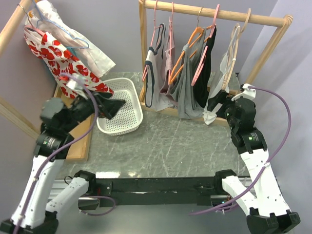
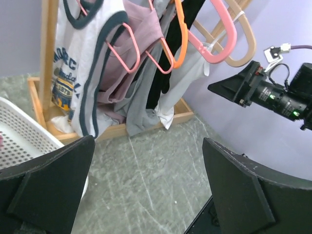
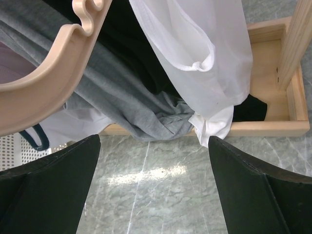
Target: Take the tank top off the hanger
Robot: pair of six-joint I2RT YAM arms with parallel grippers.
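Several tops hang from the far wooden rack. At its left end is a white-and-grey tank top with navy edging (image 1: 150, 82), on a pink hanger (image 2: 127, 46); its printed front shows in the left wrist view. At the right end a thin white top (image 3: 204, 53) hangs by a beige hanger (image 3: 58, 73), low and close to my right gripper (image 1: 219, 101). That gripper is open, with only the floor between its fingers. My left gripper (image 1: 117, 108) hangs over the white basket (image 1: 132, 126), open and empty.
Between those tops hang mauve, grey (image 1: 187, 105) and black (image 1: 204, 80) garments on pink and orange hangers. A second rack at the left carries a red-flowered garment (image 1: 61, 58) and a white one. The grey marble floor (image 1: 165, 146) is clear in the middle.
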